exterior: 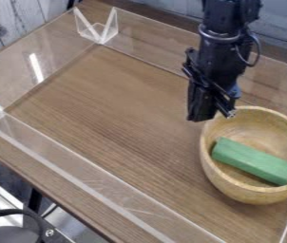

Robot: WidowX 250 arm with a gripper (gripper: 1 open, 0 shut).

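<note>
A wooden bowl (280,133) at the right of the table holds a green block (253,161), lying at a slant inside it. My black gripper (195,112) hangs just above and left of the bowl's back-left rim, fingers pointing down. It looks shut, with nothing visible between its fingers.
The wooden tabletop (95,142) is clear to the left and middle. Clear plastic corner pieces stand at the back left and along the left edge. Dark cables lie off the table at the lower left.
</note>
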